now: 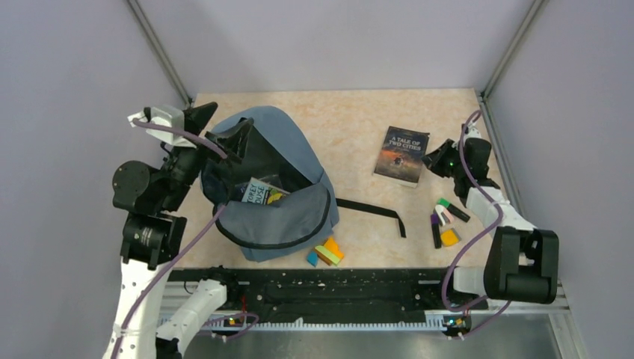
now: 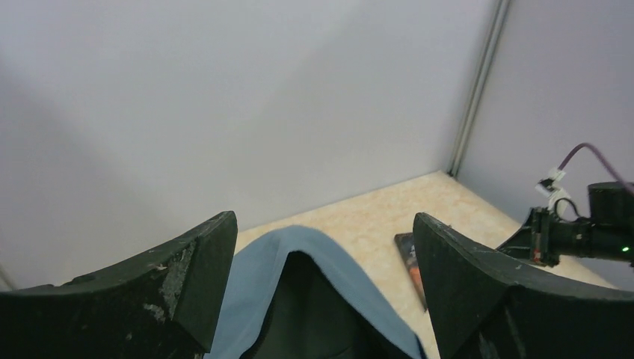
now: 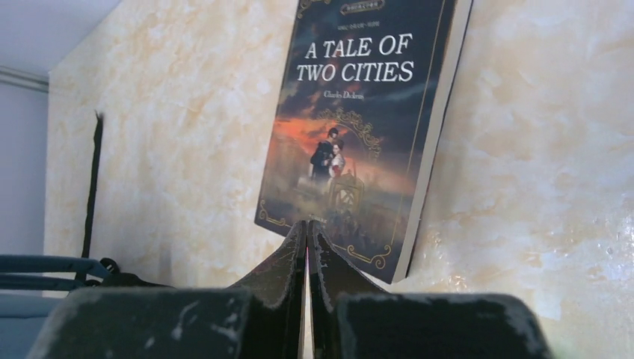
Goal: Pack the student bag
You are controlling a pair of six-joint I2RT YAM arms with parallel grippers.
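The dark book "A Tale of Two Cities" point(image 1: 402, 155) lies flat on the table, right of centre, cover up. My right gripper is shut with nothing between its fingers; in the right wrist view its tips overlap the book's lower edge, and in the top view they stand just right of it. A grey-blue bag point(image 1: 280, 224) lies with its mouth agape at the left, a book with a partly hidden title point(image 1: 258, 192) inside. My left gripper, open and empty, is above the bag's upper left side.
Several markers and small items, including a black marker point(image 1: 436, 233) and a yellow piece point(image 1: 450, 237), lie below the right gripper. Coloured blocks point(image 1: 327, 252) sit by the bag's lower edge. A black strap point(image 1: 370, 209) crosses the table. The back middle is clear.
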